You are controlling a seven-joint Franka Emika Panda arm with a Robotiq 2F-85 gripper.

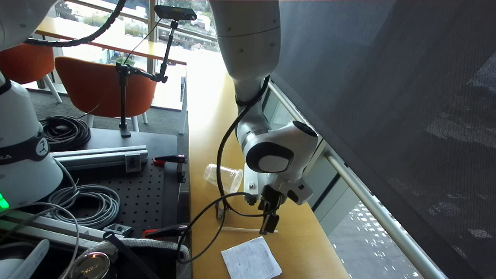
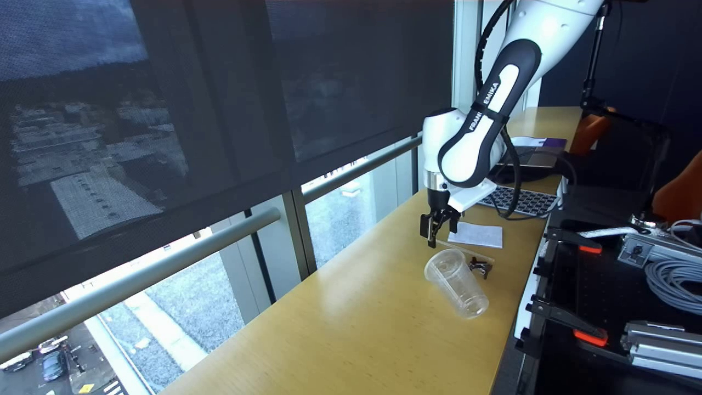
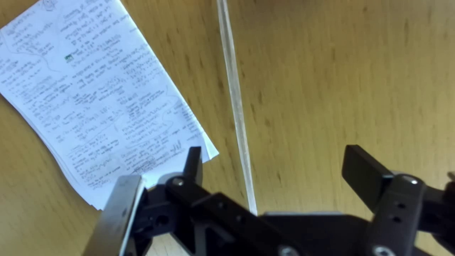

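Observation:
My gripper stands open above the wooden table, its fingers (image 3: 194, 164) wide apart. A thin, pale, straw-like stick (image 3: 236, 98) lies on the table; in the wrist view it runs down between the fingers, and its lower end passes out of sight at the gripper body. To the left, a folded sheet of handwritten paper (image 3: 98, 102) lies partly behind one finger. On its side rests a clear plastic cup (image 2: 457, 283), apart from the gripper (image 2: 431, 231). Exterior view 1 shows the cup (image 1: 224, 177) partly behind the arm's cable.
A small dark metal object (image 2: 481, 266) lies beside the cup. Farther back is a keyboard (image 2: 523, 200). A window railing (image 1: 372, 204) borders one side of the table, a black workbench (image 1: 153, 186) the other. Bare tabletop (image 2: 342, 316) extends toward exterior view 2's camera.

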